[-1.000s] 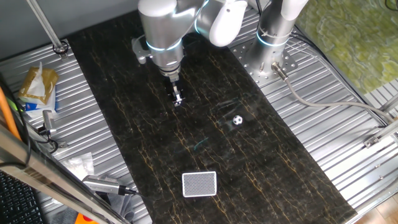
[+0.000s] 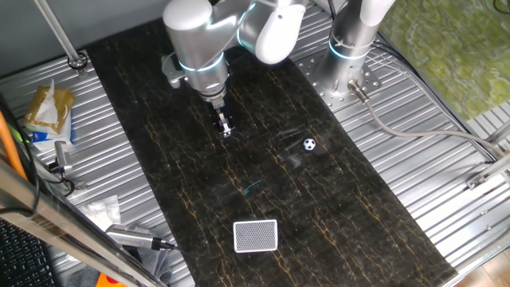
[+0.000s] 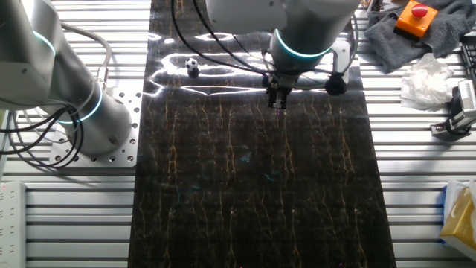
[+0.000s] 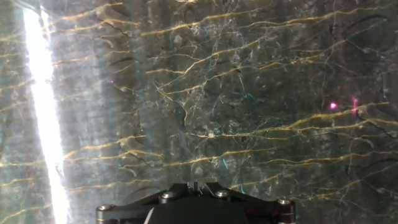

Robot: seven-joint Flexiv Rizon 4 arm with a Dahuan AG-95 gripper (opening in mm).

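A small black-and-white ball [image 2: 309,144] patterned like a football lies on the dark marbled table mat, toward the robot's base side. In exterior view 2 the ball [image 3: 192,64] shows near the bright reflections. A white basket with a mesh pattern [image 2: 255,236] stands nearer the bottom of exterior view 1. My gripper [image 2: 226,130] is over the mat, left of the ball and clear of it. In the wrist view the gripper's fingertips [image 4: 181,187] are close together at the lower edge; nothing shows between them. Neither ball nor basket appears in that view.
The mat [image 2: 191,187] is otherwise bare. On the slatted metal surface at the left are a tissue pack [image 2: 49,110] and a metal device with a cable [image 2: 131,236]. The robot's base [image 2: 341,73] stands right of the mat. An orange box with a red button [image 3: 416,16] sits farther off.
The ball has shifted slightly up and to the right in exterior view 1. The upper arm has swung left, while the gripper has moved only a little. The basket has stayed put.
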